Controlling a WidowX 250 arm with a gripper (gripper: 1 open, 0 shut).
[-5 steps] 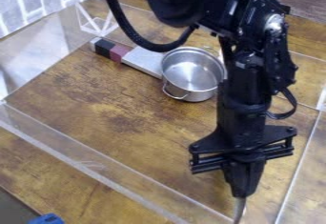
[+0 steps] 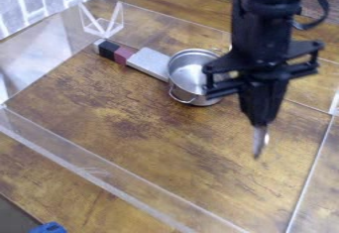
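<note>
My black gripper (image 2: 260, 130) hangs over the right side of the wooden board, raised above the surface and blurred. Its tip looks shut, with a thin pale piece below it that is too blurred to identify. A steel pot (image 2: 188, 88) with wire handles stands at the middle back, left of the gripper and partly behind the arm. A long object (image 2: 145, 59) with dark, maroon and silver sections lies left of the pot.
Clear plastic walls border the wooden work area (image 2: 106, 118). A white wire-like piece (image 2: 102, 25) stands at the back left corner. A blue object (image 2: 48, 228) sits at the front left edge. The board's middle and front are clear.
The arm and gripper have risen from low at the front right to higher up, shifting slightly right. The pot and the long object have not visibly moved.
</note>
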